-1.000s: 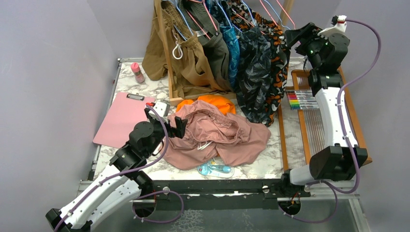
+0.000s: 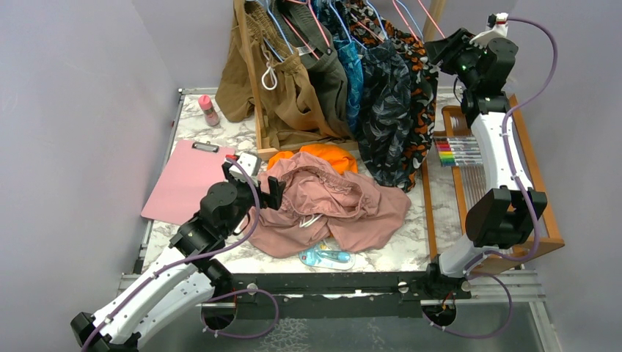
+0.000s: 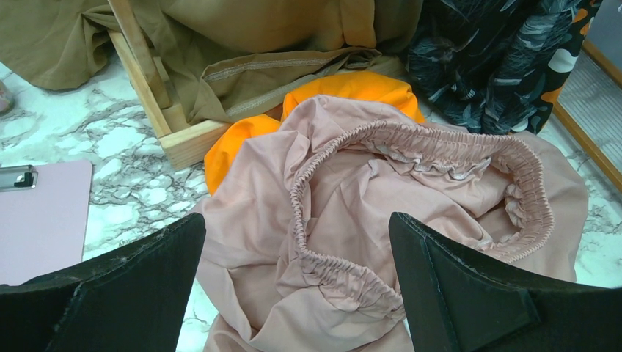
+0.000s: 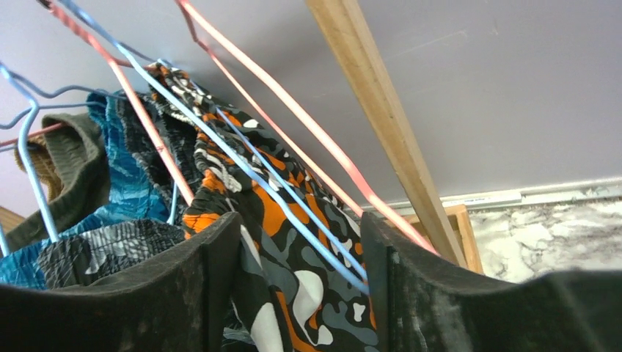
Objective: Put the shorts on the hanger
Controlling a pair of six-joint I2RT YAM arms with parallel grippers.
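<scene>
Pink shorts (image 2: pixel 330 213) lie crumpled on the marble table, elastic waistband (image 3: pixel 528 176) facing up, with orange cloth (image 2: pixel 326 154) behind. My left gripper (image 2: pixel 273 192) is open over their left part, fingers (image 3: pixel 117 293) apart. My right gripper (image 2: pixel 440 50) is raised at the rack's right end, beside empty-looking pink and blue hangers (image 4: pixel 345 165) and camouflage shorts (image 4: pixel 315 301) hanging there. Its fingers stand apart around the lower ends of blue hanger wires; whether they touch them is unclear.
Shorts on hangers fill the wooden rack (image 2: pixel 260 125). A pink clipboard (image 2: pixel 176 183) and a bottle (image 2: pixel 207 110) lie or stand at left. A wooden tray (image 2: pixel 539 176) with markers is at right, a blue packaged item (image 2: pixel 326 257) at front.
My right arm has moved left, toward the hangers at the rack's right end. My left arm and the pink shorts look unchanged.
</scene>
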